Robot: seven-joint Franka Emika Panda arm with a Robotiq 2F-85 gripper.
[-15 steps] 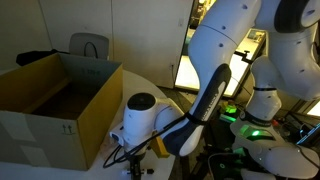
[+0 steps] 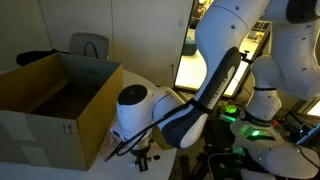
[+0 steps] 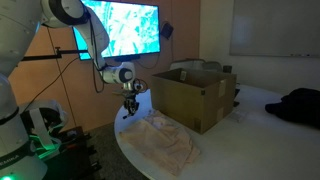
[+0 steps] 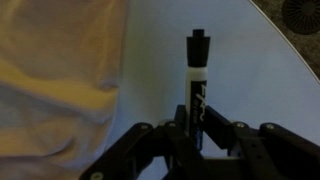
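A marker with a black cap and a white-and-black barrel points away from me in the wrist view. My gripper is shut on its lower part, which the fingers hide. In exterior view 1 the gripper hangs low near the front of the white table, and the marker is too small to make out there. From exterior view 2, the gripper appears close to the table's edge, beside a crumpled peach cloth. The same cloth fills the left side of the wrist view, apart from the marker.
A large open cardboard box stands on the table behind the cloth. The table's curved edge runs close by on the right in the wrist view. Bare table lies to the right of the cloth in exterior view 2.
The arm's white wrist and the gripper have risen a little in exterior view 1, and the wrist has shifted slightly left. The box has not moved.
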